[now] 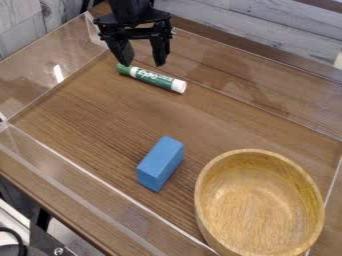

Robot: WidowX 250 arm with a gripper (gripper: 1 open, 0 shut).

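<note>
My black gripper [140,51] is at the upper middle over the wooden table [80,135], open, its two fingers pointing down. Just below it lies a green marker [151,78] with a white end toward the right. A blue block [160,163] rests in the lower middle, and a pale yellow bowl [261,183] fills the lower right.
The table's left edge and pale walls [281,18] at the back bound the space. The middle and upper right of the table are clear. Dark cables show at the lower left corner.
</note>
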